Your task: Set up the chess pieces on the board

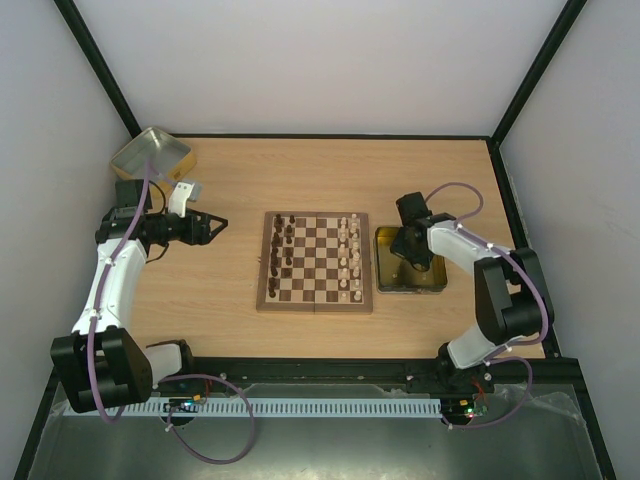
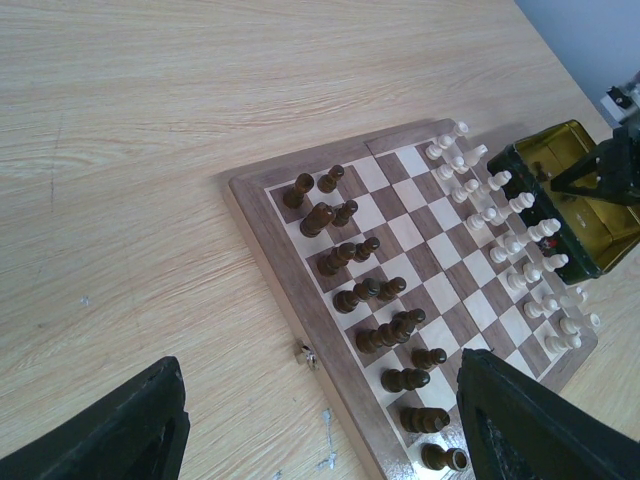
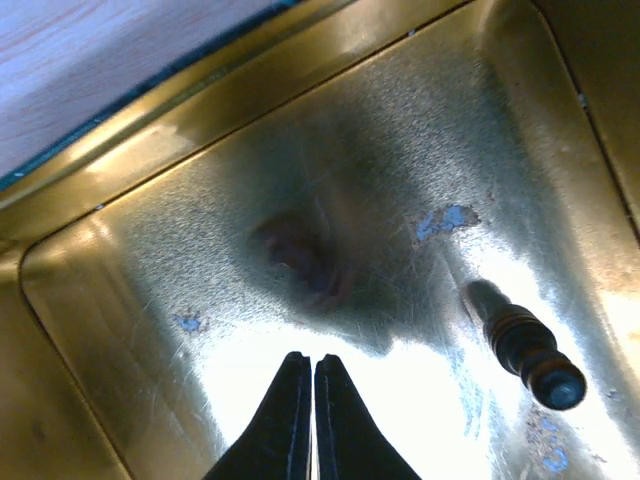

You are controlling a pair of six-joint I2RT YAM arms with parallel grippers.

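The chessboard point(image 1: 318, 262) lies mid-table, with dark pieces point(image 2: 383, 333) along its left side and white pieces point(image 2: 507, 207) along its right. Inside the brass-coloured tray point(image 1: 411, 287) right of the board, my right gripper is shut, its two fingertips together and nothing between them. Two dark pieces are in that tray, apart from the fingertips. My left gripper hangs over the table left of the board, its fingers apart and empty.
A second metal tray point(image 1: 152, 153) stands at the back left, behind the left arm. Bare table point(image 1: 330, 175) stretches behind the board. The tray's walls point(image 3: 190, 125) surround my right fingertips.
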